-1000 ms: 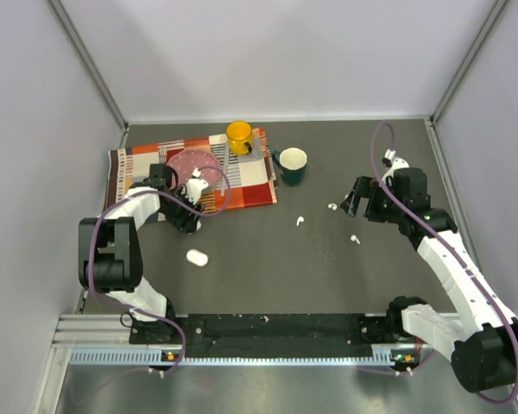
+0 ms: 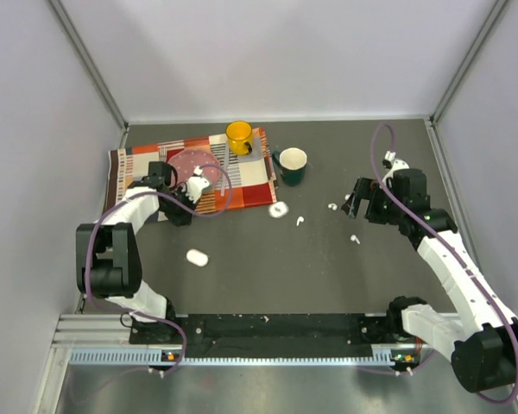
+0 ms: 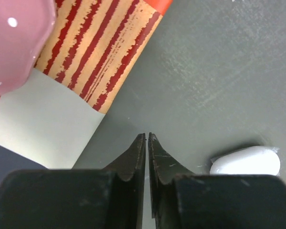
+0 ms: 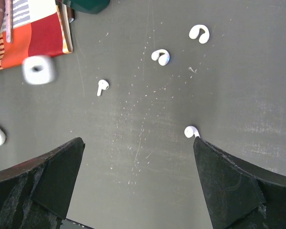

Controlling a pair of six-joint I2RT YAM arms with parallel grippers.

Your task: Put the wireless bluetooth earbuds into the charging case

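My left gripper is shut with nothing between its fingers, above the striped mat's front edge at the left. A white rounded case [image 2: 197,257] lies below it. A blurred white object [image 2: 278,210] with a dark centre is right of the mat. Small white earbuds lie on the table: one [image 4: 103,86] in the middle, another [image 4: 191,131] near my right fingers, and two curved pieces [image 4: 199,33] farther back. My right gripper stands open above them, holding nothing.
A pink plate [image 2: 190,159] and yellow mug [image 2: 239,138] sit on the mat [image 2: 259,191]. A dark green mug [image 2: 292,168] stands right of it. The front middle of the table [image 2: 276,267] is clear.
The blurred white object now shows right of the mat, where the table was empty before; earlier something white lay by my left gripper. My left arm shifted slightly left. The right arm stayed still.
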